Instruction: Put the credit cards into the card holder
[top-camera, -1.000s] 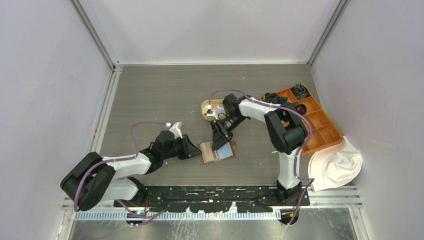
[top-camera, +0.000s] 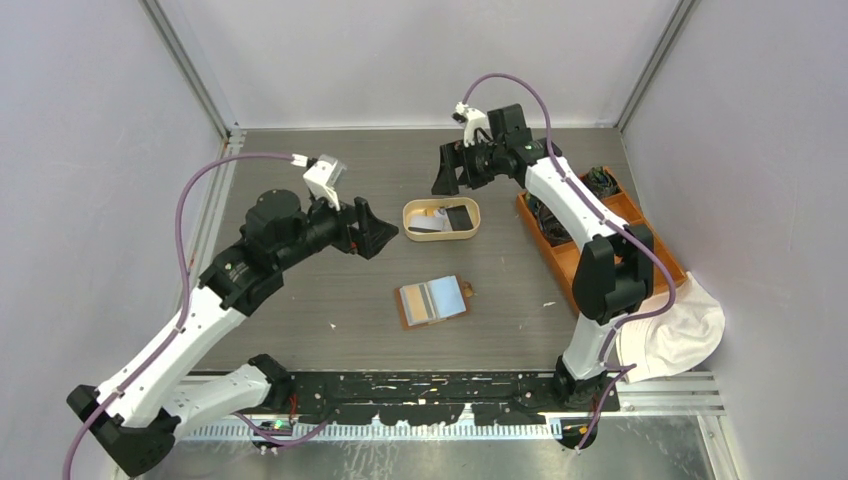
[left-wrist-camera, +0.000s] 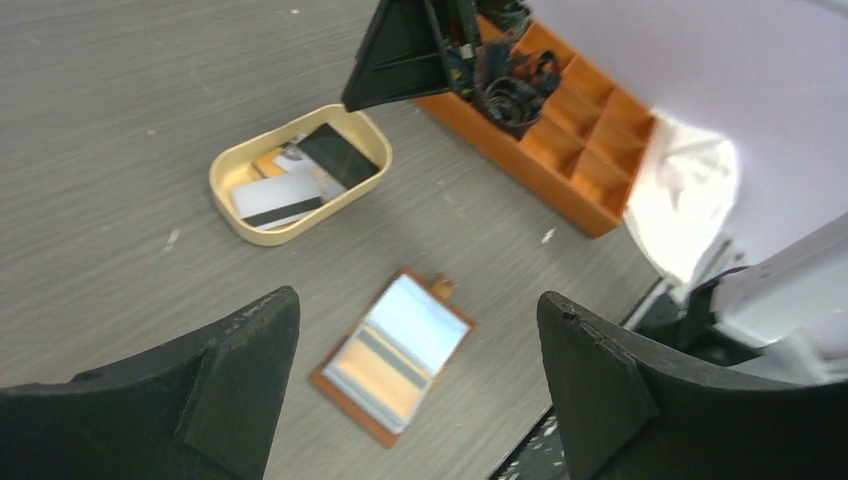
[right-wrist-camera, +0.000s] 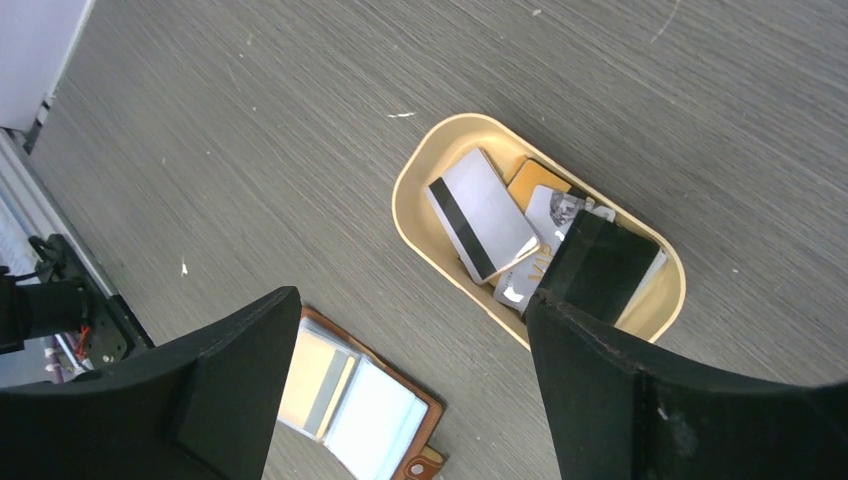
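Note:
A brown card holder (top-camera: 434, 301) lies unfolded on the table, pale inner panels facing up, its clasp tab at the right. Behind it sits a cream tray (right-wrist-camera: 428, 250) holding several cards: a silver card (right-wrist-camera: 485, 212) with a dark stripe, a black card (right-wrist-camera: 600, 265), a VIP card (right-wrist-camera: 527, 275) and an orange one (right-wrist-camera: 538, 178), overlapping. Raised over the table's left-middle, my left gripper is open and empty. Above and just behind the tray, my right gripper has its fingers apart with bare table visible between them.
An orange compartment box (top-camera: 570, 265) with dark coiled items stands along the right side. A white cap (top-camera: 675, 335) lies at the front right corner. Table left of the tray is free.
My right gripper has risen from over the card holder to behind the tray, its fingers now apart. The left one has drawn back from the holder's left edge and lifted.

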